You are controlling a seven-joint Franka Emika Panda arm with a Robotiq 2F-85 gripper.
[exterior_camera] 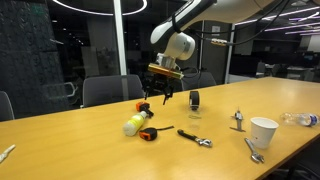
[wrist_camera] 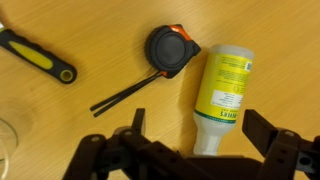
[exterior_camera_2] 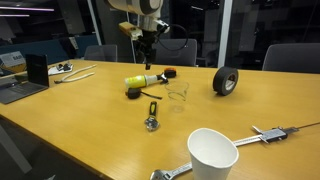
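Observation:
My gripper (exterior_camera: 156, 94) hangs open above the table, near the yellow-labelled bottle, with nothing between its fingers. In the wrist view the bottle (wrist_camera: 223, 90) lies on its side right of centre, its white neck pointing down toward the spread fingers. A black and orange tape measure (wrist_camera: 171, 48) rests beside it, a dark strip reaching toward the lower left. At the upper left shows the yellow-black handle of a wrench (wrist_camera: 36, 54). A clear glass (wrist_camera: 5, 140) is cut off by the left edge.
A white cup (exterior_camera: 263, 132), a metal spanner (exterior_camera: 254, 151), a caliper (exterior_camera: 239, 121) and a black wheel (exterior_camera: 194, 100) stand or lie to the right. A laptop (exterior_camera_2: 35, 78) sits at the table's far left in exterior view 2. The table's left half is mostly bare in exterior view 1.

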